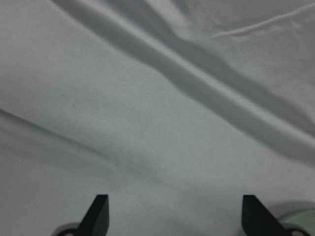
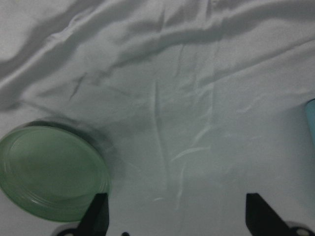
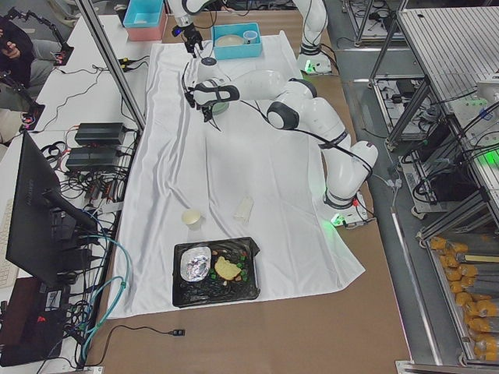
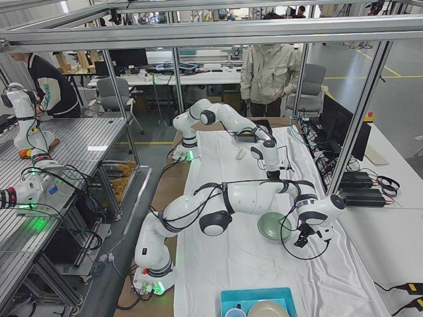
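Note:
A green bowl (image 4: 274,226) (image 2: 54,172) sits on the white cloth between the two arms, partly hidden by an arm in the camera left view. My left gripper hangs open over bare cloth beside it, with the bowl's edge at the lower right of the left wrist view. My right gripper is open over the cloth on another side of the bowl, nothing between its fingers.
A blue bin (image 3: 238,51) holding dishes stands at the cloth's far end in the camera left view. A black tray (image 3: 214,294) with foil and food, a cream cup (image 3: 192,216) and a pale item (image 3: 243,209) lie at the near end. The middle is otherwise clear.

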